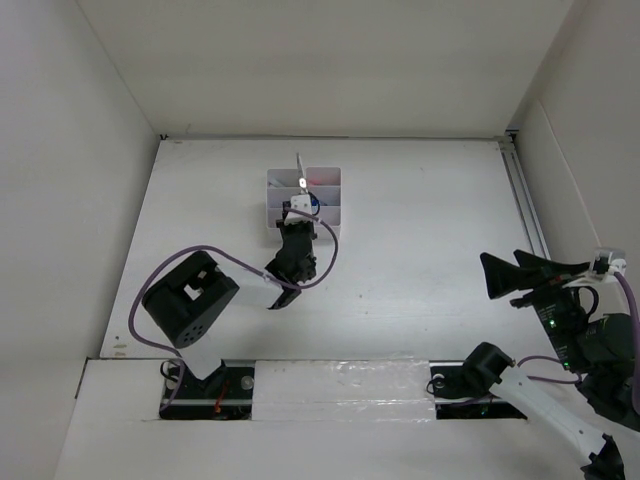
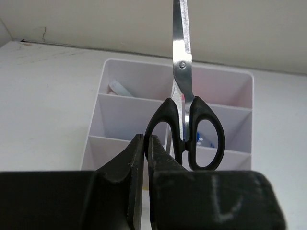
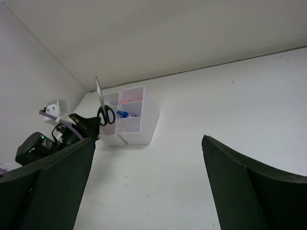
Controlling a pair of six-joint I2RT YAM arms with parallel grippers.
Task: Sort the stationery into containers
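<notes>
A pair of scissors with black handles and steel blades is pinched by one handle loop in my left gripper. The left fingers are shut on that loop, the blades pointing away. Behind and below the scissors stand two white containers side by side, the left container and the right container, each split into compartments. A blue-capped object lies in the right one's middle compartment, a red item in its rear one. A pale item rests in the left one's rear compartment. My right gripper is open and empty, far from them.
The white table is bare to the right of the containers and in front of them. A back wall rises behind the containers. The right arm stays at the lower right, off the table's middle.
</notes>
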